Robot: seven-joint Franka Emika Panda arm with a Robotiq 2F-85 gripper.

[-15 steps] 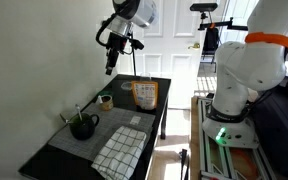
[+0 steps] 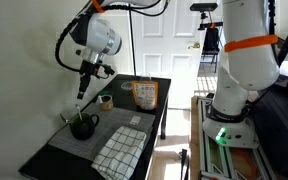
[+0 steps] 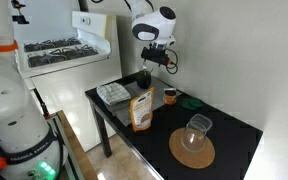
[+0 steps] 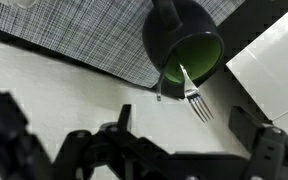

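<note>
In the wrist view a dark mug [image 4: 182, 45] with a green inside holds a fork [image 4: 195, 96], tines outward, and a second thin dark utensil [image 4: 161, 84]. From the side, that mug [image 2: 82, 126] stands upright on a grey mat near the wall. My gripper [image 2: 82, 94] is above it, pointing down and clear of its rim. Two dark fingers show at the bottom of the wrist view, wide apart, with nothing held between them; the fork tines lie in line with the gap.
A checked cloth [image 2: 118, 151] lies on the mat. A brown cup [image 2: 106, 102], an orange-and-white bag [image 3: 142, 109], a clear container [image 3: 198, 126] on a round brown board [image 3: 191, 153] and a green item [image 3: 192, 102] share the dark table [image 3: 240, 145]. Its near left part is bare.
In exterior view 1 the arm has swung left and come down, from over the far part of the table to above the dark mug. Objects on the table have stayed put.
</note>
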